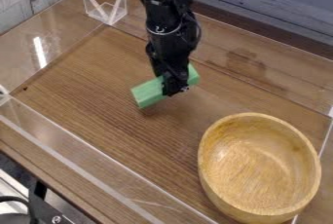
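My black gripper (170, 77) reaches down from the top middle, shut on a light green block (150, 94). The block sits low over the wooden table (92, 101); whether it touches the surface cannot be told. Part of the block shows on each side of the fingers, the rest is hidden behind them.
A large yellow bowl (258, 165) stands at the front right. Clear plastic holders line the back left corner and left edge. A blue-grey wall (267, 14) runs behind the table. The middle and left of the table are clear.
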